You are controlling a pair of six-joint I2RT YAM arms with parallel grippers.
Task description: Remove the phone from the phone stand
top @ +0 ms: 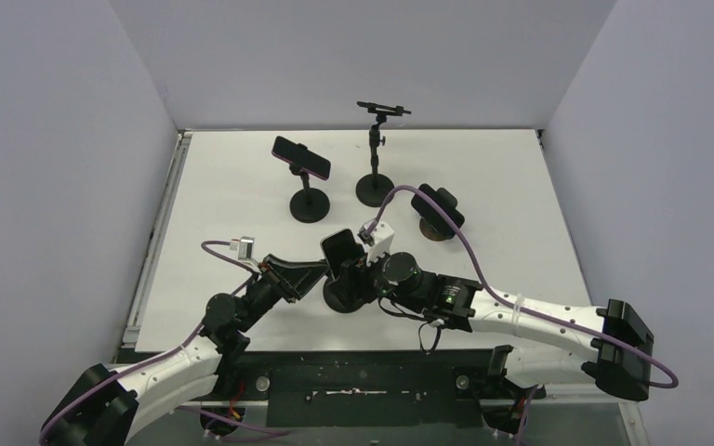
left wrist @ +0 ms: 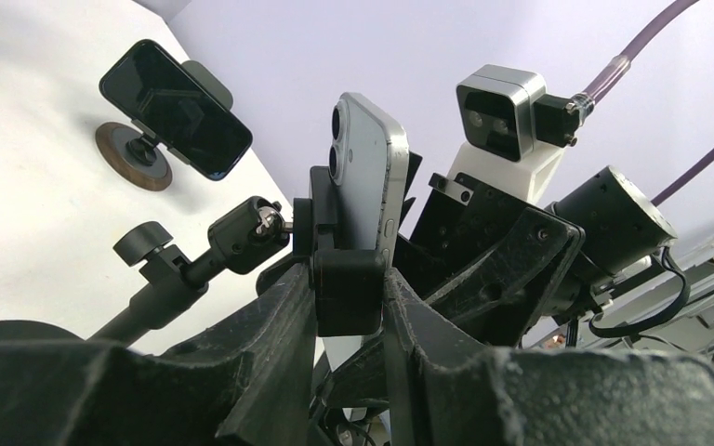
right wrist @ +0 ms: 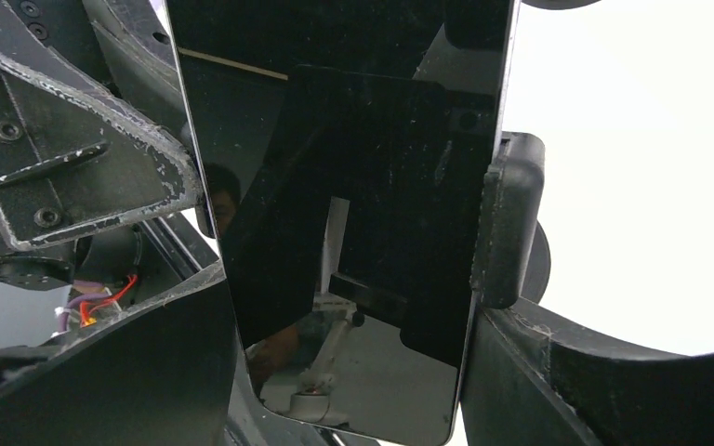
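The phone [top: 339, 249] sits in the clamp of the front stand at the table's middle. In the left wrist view its silver side [left wrist: 372, 177] shows above the black clamp [left wrist: 349, 293], on which my left gripper is shut. In the right wrist view the dark screen [right wrist: 363, 186] fills the middle, with fingers of my right gripper along both long sides at the lower part; whether they grip it is hard to tell. A clamp pad [right wrist: 511, 218] holds the right edge.
Three other stands stand behind: one with a phone [top: 301, 158] at back left, a tall one [top: 381, 110] at the back, another with a phone [top: 435, 209] at right. The table's left part [top: 214, 186] is otherwise clear.
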